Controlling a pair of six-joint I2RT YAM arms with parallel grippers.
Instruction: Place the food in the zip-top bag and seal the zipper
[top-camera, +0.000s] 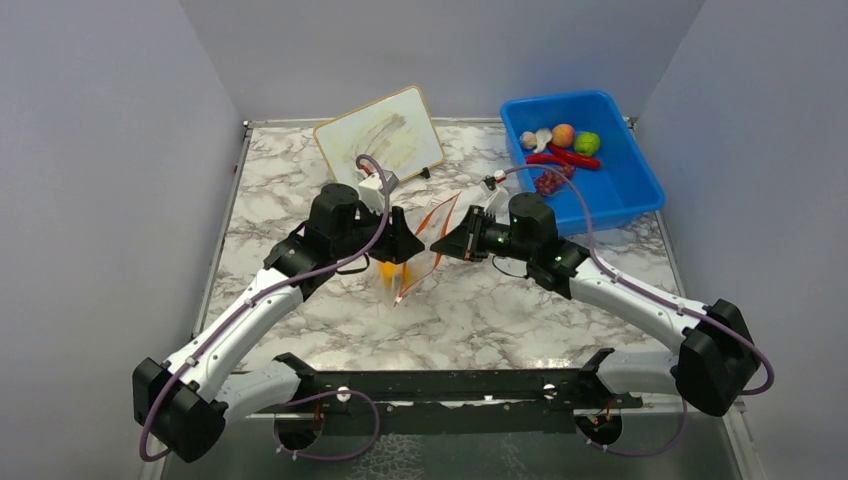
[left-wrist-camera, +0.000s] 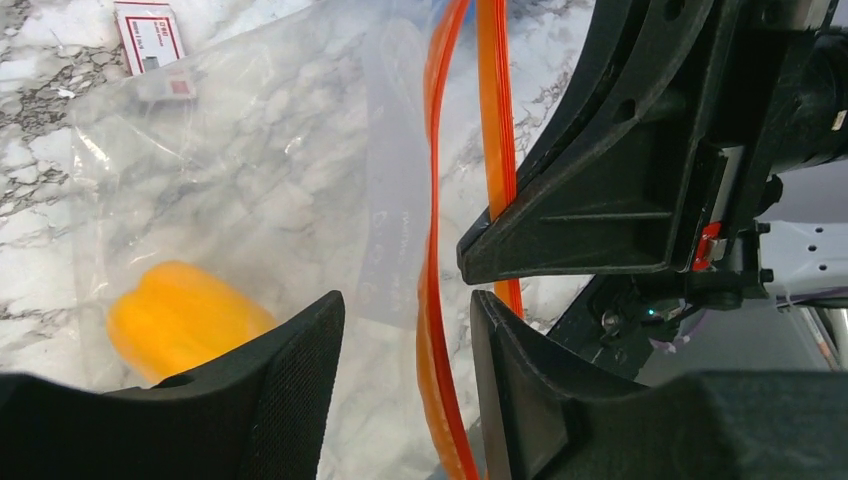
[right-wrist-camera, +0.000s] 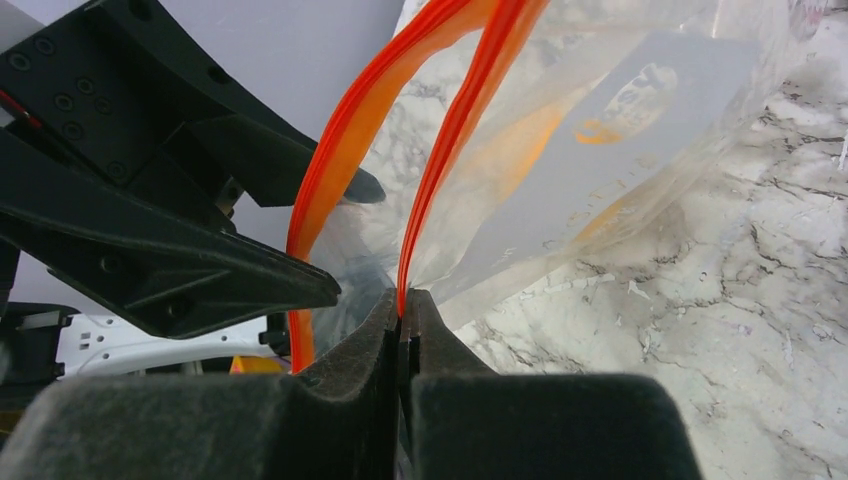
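A clear zip top bag (top-camera: 428, 225) with orange zipper strips stands between my grippers, its mouth spread. Inside lies a yellow food item, perhaps a pepper, blurred by the film in the right wrist view. My right gripper is shut on one orange zipper strip (right-wrist-camera: 440, 165), pinched at the fingertips. My left gripper is part open; the other orange strip (left-wrist-camera: 432, 250) passes between its fingers, and I see no grip on it. In the top view the left gripper (top-camera: 418, 243) sits close to the right gripper's tips (top-camera: 440, 247).
A blue bin (top-camera: 625, 190) at the back right holds several foods, including red peppers (top-camera: 575, 157) and grapes (top-camera: 552, 180). A white board (top-camera: 385, 130) lies at the back. A small red-and-white packet (left-wrist-camera: 150, 35) rests beyond the bag. The front of the table is clear.
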